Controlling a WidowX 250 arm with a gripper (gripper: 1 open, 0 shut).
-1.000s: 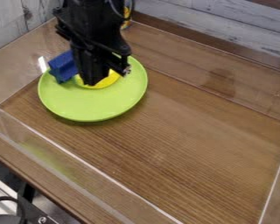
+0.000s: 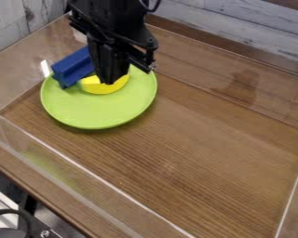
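The black gripper (image 2: 111, 72) hangs over a green plate (image 2: 89, 112) at the upper left of the wooden table. A blue block (image 2: 72, 65) sits at the plate's back left, beside and partly behind the gripper. A yellow object (image 2: 103, 86) on the plate is partly hidden under the gripper. The fingertips are dark and overlap the objects, so what is between them is not clear; the gripper looks shut.
Bare tabletop (image 2: 201, 167) fills the middle and right. A white wall runs along the back, and the table's front left edge has cables and a dark gap beyond it.
The gripper has moved slightly right and up in the view. The blue block shows more beside it.
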